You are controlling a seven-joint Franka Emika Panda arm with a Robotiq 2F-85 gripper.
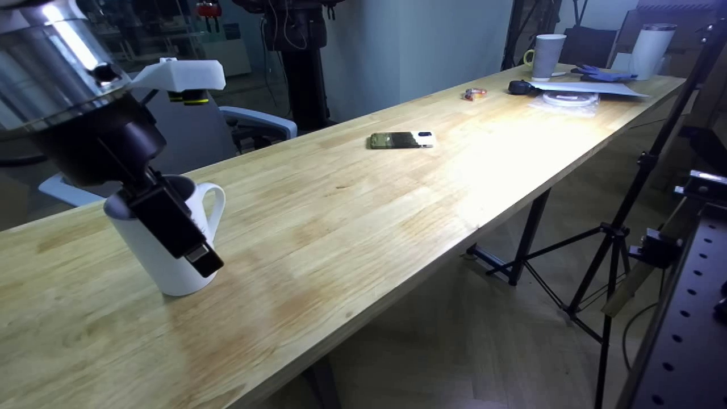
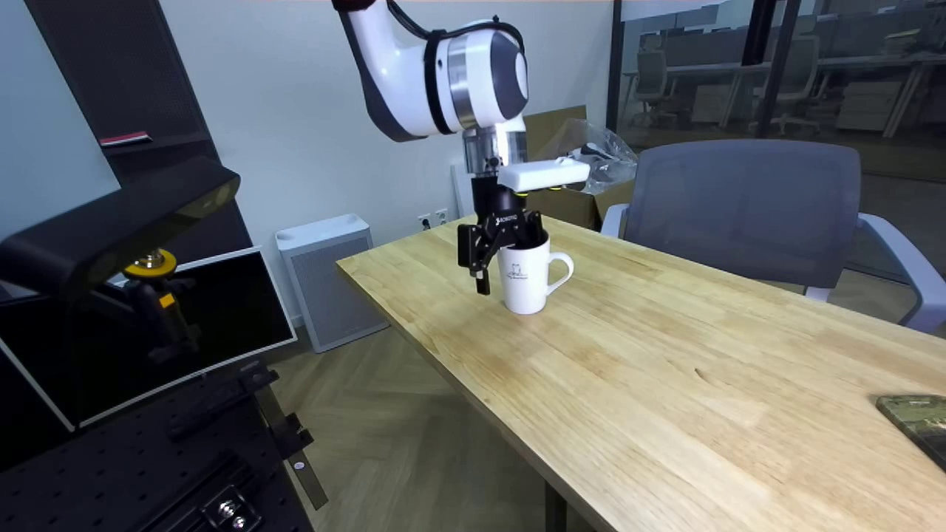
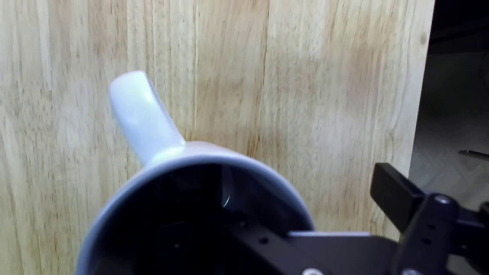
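Observation:
A white mug point(image 2: 528, 288) with a small dark print stands upright on the wooden table, its handle point(image 3: 142, 114) turned toward the chair side. My gripper point(image 2: 507, 258) is open and straddles the mug's wall. One finger reaches down into the mug, its tip hidden inside. The other finger point(image 1: 174, 221) hangs outside, on the side toward the table's front edge. In the wrist view a gap shows between that outer finger and the mug's rim point(image 3: 215, 158), so the wall is not pinched.
A patterned phone-like object point(image 1: 402, 140) lies farther along the table. A grey cup point(image 1: 547, 58), a white tumbler point(image 1: 652, 51) and blue gloves point(image 1: 600, 72) are at the far end. An office chair point(image 2: 749, 213) stands behind. The tabletop around the mug is clear.

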